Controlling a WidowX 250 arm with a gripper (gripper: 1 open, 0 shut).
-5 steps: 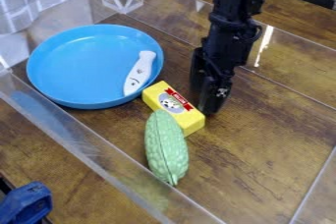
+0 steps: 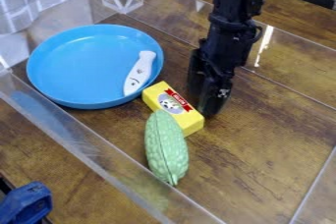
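My black gripper hangs low over the wooden table, just right of a yellow box with a red label. It looks open, its fingers dark and hard to separate. A green oblong object lies in front of the box. A blue plate on the left carries a white knife-like object.
A blue item is at the bottom left, outside a clear wall. Bare table lies to the right and behind the arm.
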